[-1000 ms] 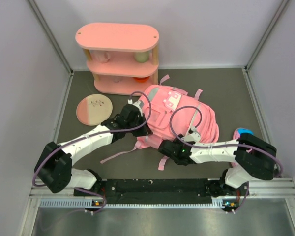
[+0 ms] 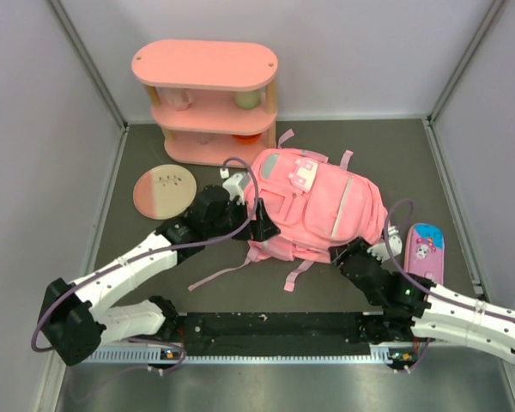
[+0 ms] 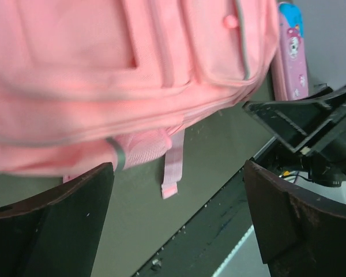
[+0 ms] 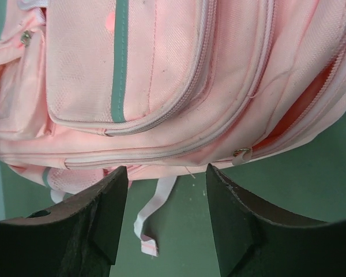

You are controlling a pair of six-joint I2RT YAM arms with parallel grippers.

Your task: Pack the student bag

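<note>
The pink backpack [image 2: 313, 202] lies on the dark mat, its zipped lower edge toward me; in the right wrist view a gap in a zip [image 4: 294, 115] shows orange lining. My left gripper [image 2: 260, 221] hangs open over the bag's lower left, its two fingers apart in the left wrist view. My right gripper [image 2: 352, 249] stands open at the bag's lower right edge; in the right wrist view its fingertips are just below the zip pull [image 4: 242, 154], with nothing seen between them. A pink and blue pencil case [image 2: 424, 257] lies to the right.
A pink three-tier shelf [image 2: 204, 64] with cups stands at the back left. A round plate [image 2: 165, 190] lies left of the bag. Bare mat [image 2: 395, 154] shows at the back right. Straps trail toward the front edge.
My right gripper has moved right along the bag's lower edge, uncovering the pencil case. The bag has shifted slightly right since one second ago. My left gripper has moved a little.
</note>
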